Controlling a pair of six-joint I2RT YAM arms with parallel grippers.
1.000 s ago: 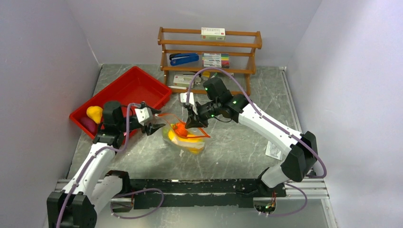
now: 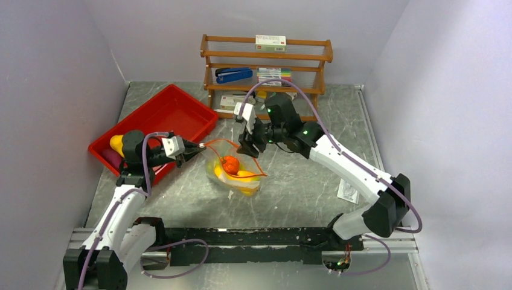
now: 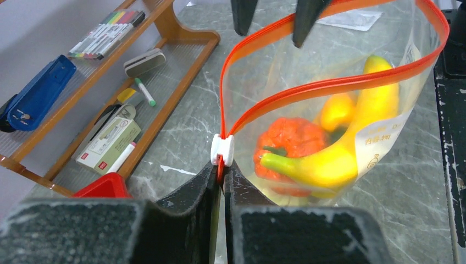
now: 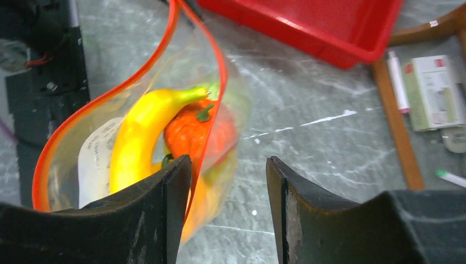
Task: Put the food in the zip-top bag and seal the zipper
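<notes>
A clear zip top bag (image 2: 253, 187) with an orange rim stands on the grey table, its mouth spread wide. Inside lie a yellow banana (image 3: 379, 104), an orange-red pepper (image 3: 291, 143) and another yellow piece (image 3: 338, 111). At the bag's left corner, just below the white zipper slider (image 3: 222, 148), my left gripper is shut on the orange zipper end. My right gripper is open above the rim's back side. One of its fingers (image 4: 178, 176) lies against or near the orange edge; whether they touch I cannot tell.
At the back left, a red bin (image 2: 181, 109) holds a yellow item (image 2: 116, 144) and a purple one (image 2: 112, 158). A wooden rack (image 2: 208, 78) with stationery stands at the back. Table space right of the bag is clear except for a flat white packet (image 2: 348, 191).
The left gripper has closed at the bag's left corner. My right gripper has risen toward the back and opened, away from the rim's near part; the bag mouth looks wider.
</notes>
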